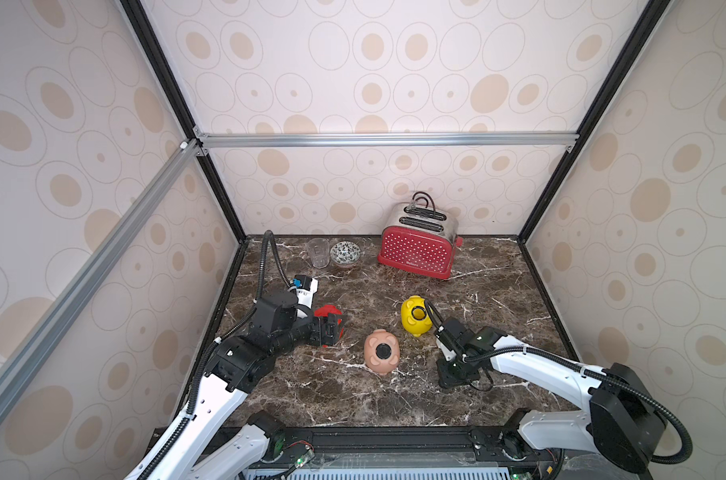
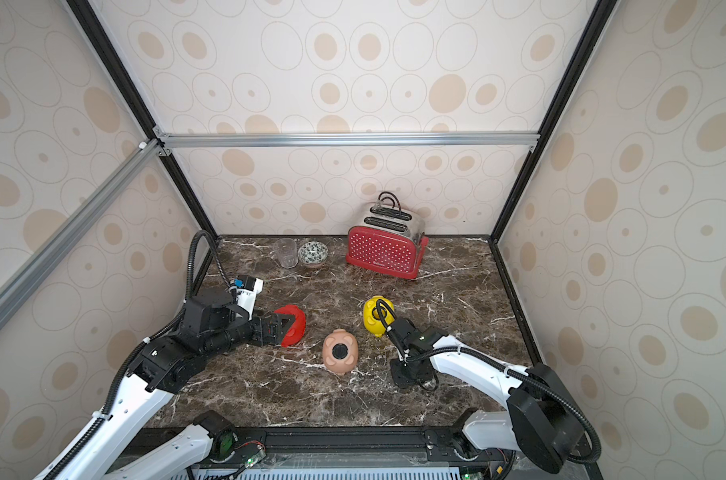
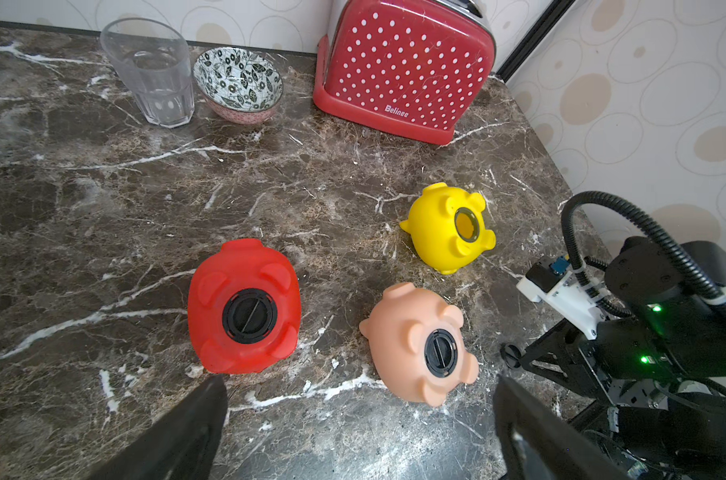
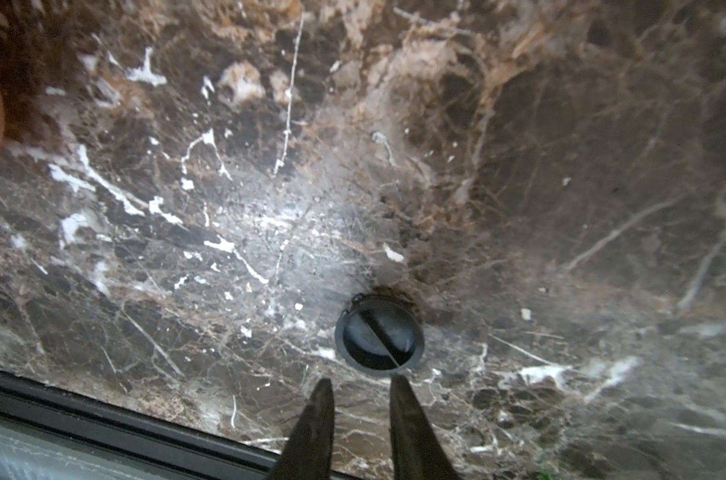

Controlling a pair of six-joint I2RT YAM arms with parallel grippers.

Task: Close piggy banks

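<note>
A black plug with a straight ridge lies on the marble table, just beyond the tips of my right gripper, whose fingers stand partly open with nothing between them. The yellow piggy bank lies belly up with its round hole uncovered. Black plugs sit in the belly holes of the red piggy bank and the pink piggy bank. My left gripper hangs open above the table, nearest the red bank, its fingers empty and wide apart.
At the back stand a red toaster, a patterned bowl and a clear glass. The table's front edge runs close to the right gripper. Open table lies behind the banks.
</note>
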